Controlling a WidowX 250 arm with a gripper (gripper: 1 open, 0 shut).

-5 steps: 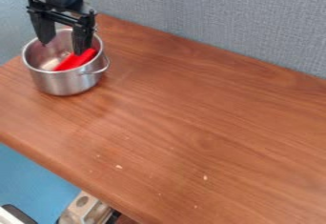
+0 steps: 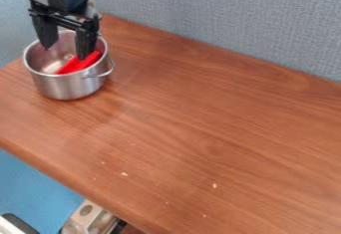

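A steel pot with side handles stands at the left end of the wooden table. Inside it lies a red elongated object, its exact shape partly hidden. The black gripper hangs over the pot, open, with its fingers spread either side above the pot's interior and nothing seen held between them.
The wooden table is bare across the middle and right apart from small specks. A grey padded wall runs along the back. Blue floor and some metal fittings show beyond the table's near left edge.
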